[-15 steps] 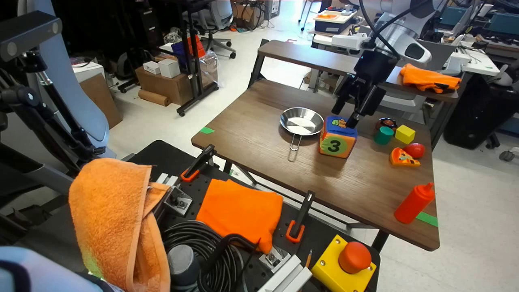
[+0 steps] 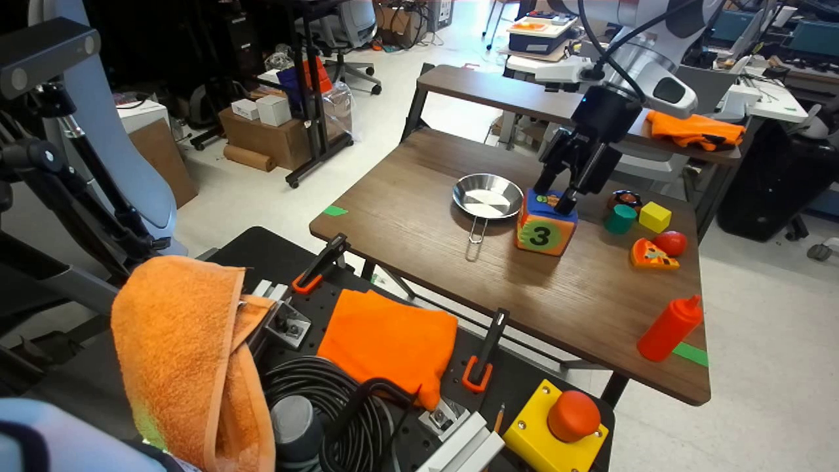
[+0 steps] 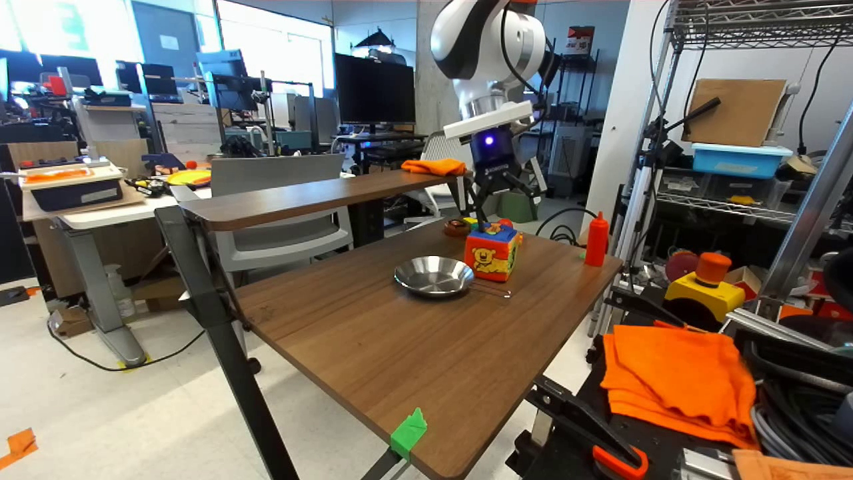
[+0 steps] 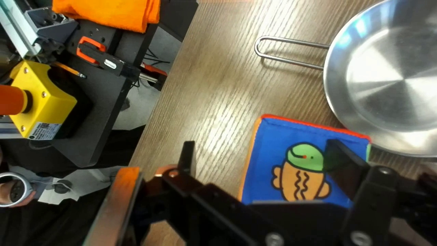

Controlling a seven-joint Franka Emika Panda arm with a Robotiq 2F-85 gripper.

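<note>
A soft cube (image 2: 540, 231) with a blue top and a number 3 on its orange side stands on the wooden table (image 2: 370, 194). Its blue top face, printed with a fish-like figure, fills the lower middle of the wrist view. My gripper (image 2: 554, 195) is open at the top of this cube, with one finger (image 4: 346, 166) seen over the blue face and the other finger (image 4: 187, 158) beyond the cube's edge. Close beside the cube lies a metal pan (image 4: 393, 78), its wire handle pointing to the table's front side.
A teal cylinder (image 2: 621, 219), yellow block (image 2: 654, 216), red ball (image 2: 670, 243) and pizza slice (image 2: 653, 255) cluster to the right of the cube. Near the right front corner stands a red bottle (image 2: 669, 329). A raised shelf (image 2: 503, 90) runs behind. The table's left part is bare.
My gripper has come down slightly toward the top of the cube. Cube, pan and the other table objects have stayed in place.
</note>
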